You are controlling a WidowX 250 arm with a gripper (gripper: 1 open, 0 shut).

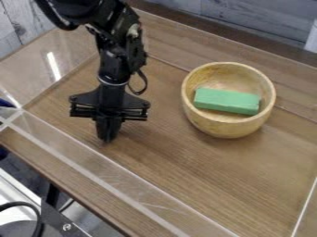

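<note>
The black robot arm hangs from the top left, and its gripper (111,130) is low over the wooden table (186,194), left of centre. Its fingertips are near or at the table surface and look shut, with no object visible between them. To the right stands a round wooden bowl (198,88) holding a green rectangular block (227,101), apart from the gripper.
Bare table surrounds the gripper and spreads across the lower right. Pale strips and edges run along the left side, with dark cables at the bottom left corner. A light edge is at the top right.
</note>
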